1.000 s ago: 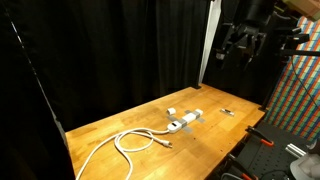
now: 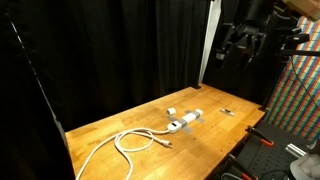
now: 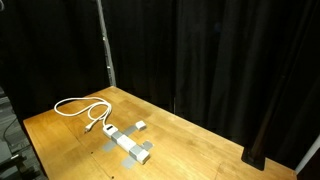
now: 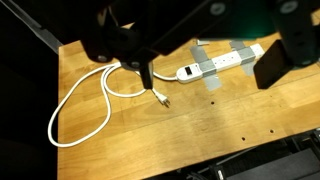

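Observation:
A white power strip (image 2: 186, 121) lies on the wooden table, with pieces of grey tape (image 4: 208, 68) across it. Its white cord (image 4: 77, 92) runs off in loose loops, and the plug (image 4: 162, 98) at the cord's end rests on the wood. Close to the strip sits a small white block (image 3: 140, 125), apart from it. High above the table is my gripper, open. In the wrist view its dark fingers (image 4: 146, 74) stand wide apart, and the strip shows far below between them. Nothing is held.
Black curtains (image 3: 235, 70) hang behind the table. A small flat item (image 2: 227, 112) lies near the table's right side in exterior view 1. Bare wood (image 3: 195, 152) stretches to the right of the strip in exterior view 2.

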